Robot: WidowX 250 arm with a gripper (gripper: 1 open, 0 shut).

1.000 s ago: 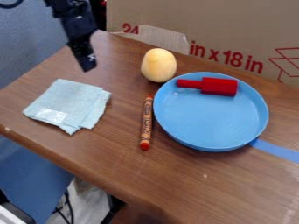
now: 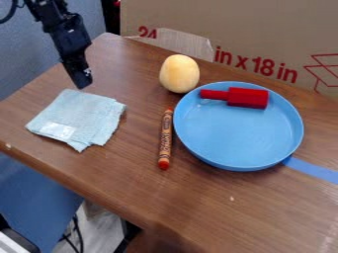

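Note:
My dark gripper (image 2: 81, 75) hangs at the upper left, just above and behind a folded light-blue cloth (image 2: 77, 119) on the wooden table. Whether its fingers are open or shut is hard to tell. A yellow potato-like object (image 2: 180, 73) stands at the back middle. An orange stick (image 2: 165, 140) lies upright in view, left of a round blue plate (image 2: 238, 138). A red object (image 2: 247, 97) rests on the plate's back part.
A cardboard box (image 2: 235, 30) walls the back, with a pale item (image 2: 185, 44) before it. Blue tape (image 2: 314, 170) is at the right. The table's front is clear; its left edge drops away.
My gripper has moved left and a little down toward the cloth's back edge. The objects on the table have not moved.

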